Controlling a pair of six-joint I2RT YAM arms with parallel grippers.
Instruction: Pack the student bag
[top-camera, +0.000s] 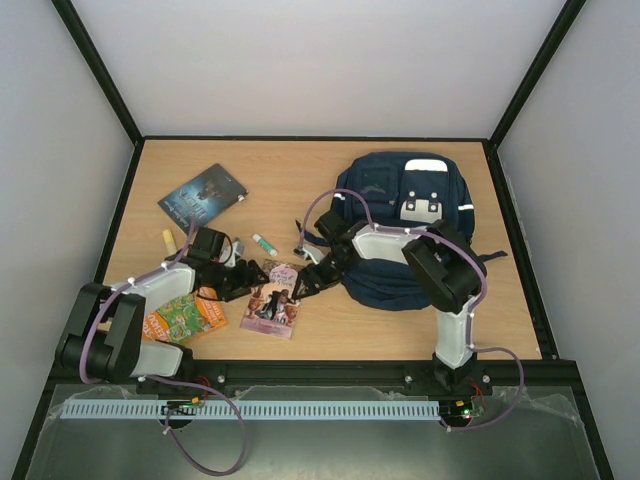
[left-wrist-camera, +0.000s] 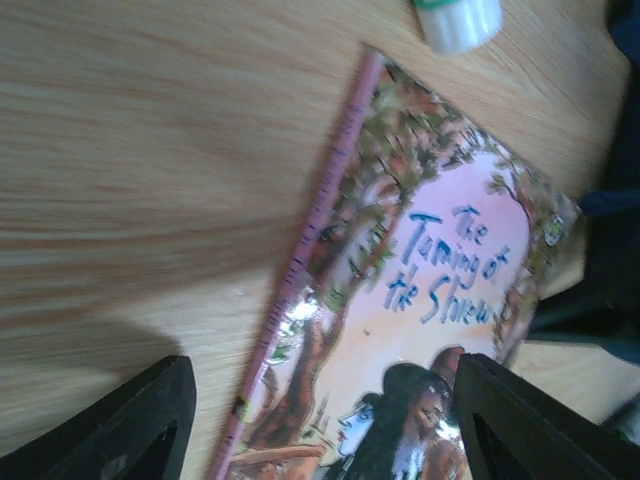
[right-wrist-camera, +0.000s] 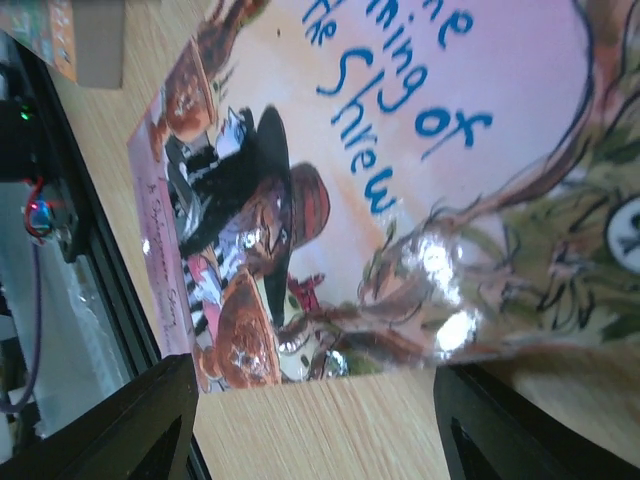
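A pink book, The Taming of the Shrew (top-camera: 270, 308), lies tilted between my two grippers, with its edge by my right gripper raised off the table. Its spine faces my left gripper, which stands open low over the spine side with nothing gripped. From the other side my right gripper, also open, is close to the book's edge, and the cover (right-wrist-camera: 400, 180) fills much of the right wrist view. The dark blue backpack (top-camera: 375, 180) lies at the right, partly covered by my right arm. An orange-green book (top-camera: 180, 322) and a dark blue book (top-camera: 202, 195) lie on the left.
A white and green glue stick (top-camera: 264, 244) lies just beyond the pink book. A yellow item (top-camera: 169, 242) lies near the left edge. Backpack straps (top-camera: 490, 256) spread over the table. Bare table shows at the back centre.
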